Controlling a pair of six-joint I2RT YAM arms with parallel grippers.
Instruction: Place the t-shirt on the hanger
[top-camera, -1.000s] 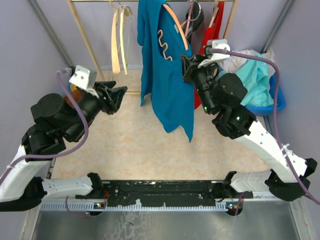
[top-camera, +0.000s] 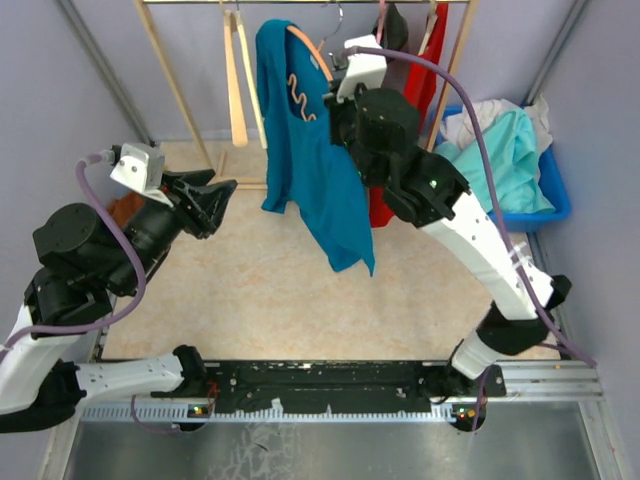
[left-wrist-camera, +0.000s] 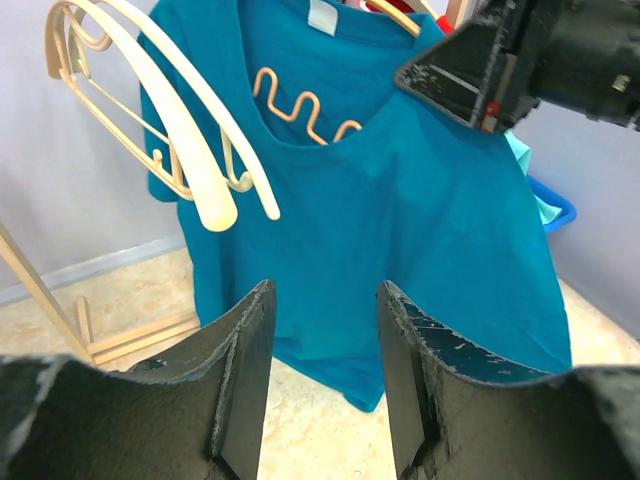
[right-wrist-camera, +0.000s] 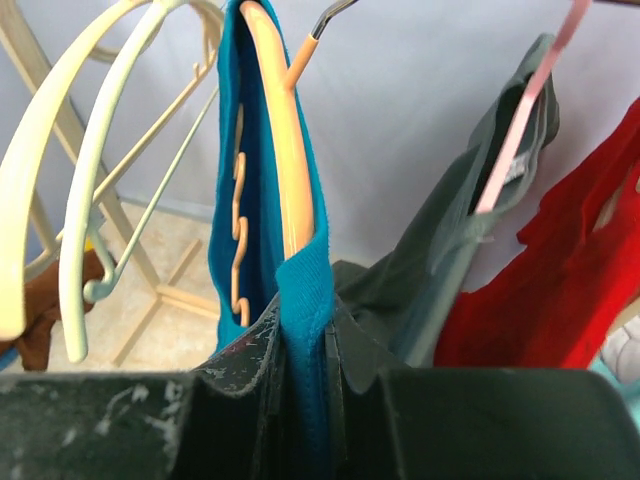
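The teal t-shirt (top-camera: 318, 165) hangs on an orange hanger (top-camera: 310, 52) near the rack's rail. In the right wrist view the hanger's orange arm (right-wrist-camera: 283, 130) runs inside the shirt's shoulder, and its hook neck rises from it. My right gripper is shut on the shirt's shoulder, close to the hanger's end. From the left wrist view, the shirt's neckline and a wavy part of the hanger (left-wrist-camera: 300, 105) show. My left gripper stands apart from the shirt, its fingers open with nothing between them.
Pale empty hangers (top-camera: 236, 85) hang left of the shirt. A dark garment (right-wrist-camera: 450, 220) and a red one (right-wrist-camera: 560, 270) hang close on the right. The blue basket (top-camera: 565, 190) of clothes stands at the right; the floor's middle is clear.
My right gripper has moved left and toward the rail, carrying the shirt and hanger. My left arm drew back a little to the left and toward the front.
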